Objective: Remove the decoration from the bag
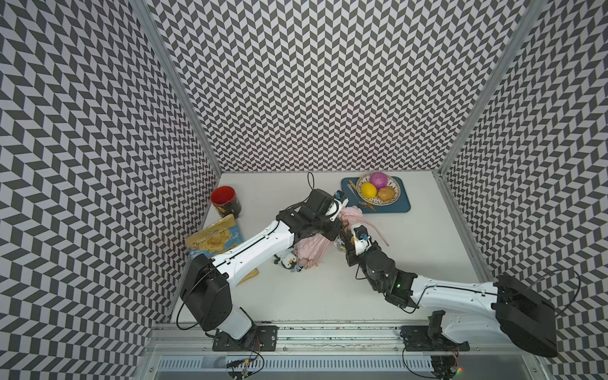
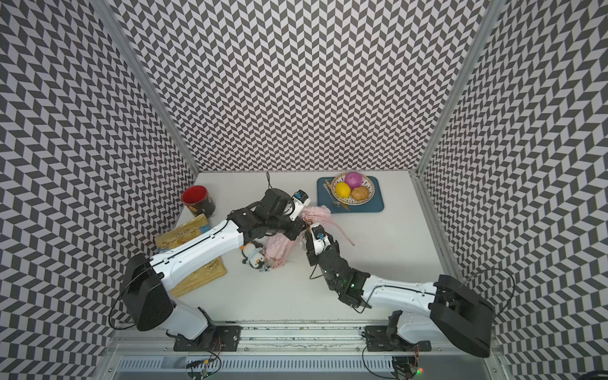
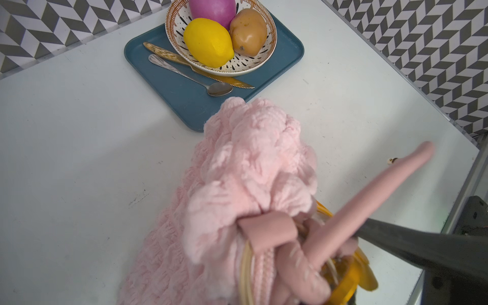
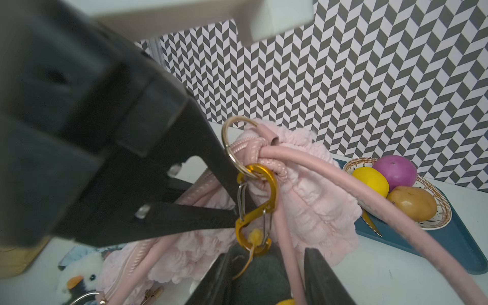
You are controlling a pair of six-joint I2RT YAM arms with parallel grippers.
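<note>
The pink fluffy bag (image 3: 254, 167) stands on the table, a ring (image 4: 233, 142) on its strap. A gold carabiner (image 4: 271, 188) hangs from that ring. My left gripper comes in from the left, shut on the carabiner at its clip side. Below hangs a thin cord with a yellow bead (image 4: 255, 237), above a dark piece I cannot make out. My right gripper is part open around this dark piece, a pink strap (image 4: 287, 249) also running between its fingers. In the left wrist view, a dark finger (image 3: 416, 244) of the right gripper reaches toward the carabiner.
A penguin plush (image 2: 252, 254) lies by the bag's left side. The blue tray (image 1: 405, 205) holds a bowl of fruit, a knife and a spoon at the back right. At the left are a red cup (image 1: 224, 199) and snack packets (image 2: 180, 237). The front table is clear.
</note>
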